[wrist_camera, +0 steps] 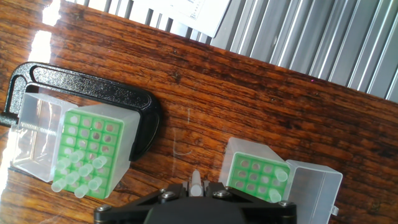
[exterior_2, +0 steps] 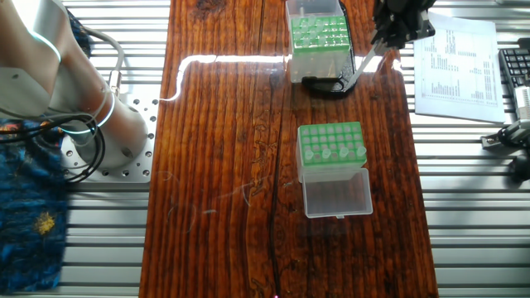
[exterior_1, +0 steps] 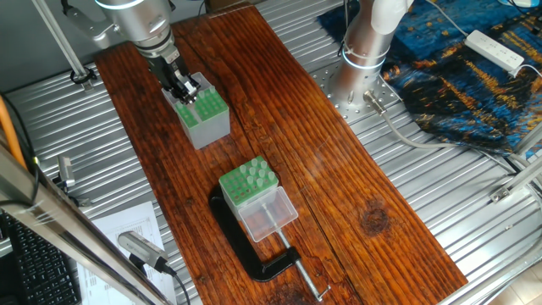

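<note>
My gripper is shut on a translucent pipette tip (wrist_camera: 196,180), held between its fingertips. In exterior view 2 the held tip (exterior_2: 364,68) slants down from the gripper (exterior_2: 383,38), off to the side of both racks. Exterior view 1 has the gripper (exterior_1: 188,90) overlapping the far green-topped rack (exterior_1: 207,127). That rack (exterior_2: 331,141) stands with its lid open and several tips in the row beside the lid. The other green-topped rack (wrist_camera: 87,149) carries several tips at one end, its remaining holes empty.
A black C-clamp (exterior_1: 244,241) wraps around the second rack, its screw rod (exterior_1: 306,275) sticking out. Clear open lids (exterior_2: 338,194) hang beside the racks. My own arm's base (exterior_1: 351,85) stands at the table's far side. Bare wood (exterior_1: 339,169) lies between it and the racks.
</note>
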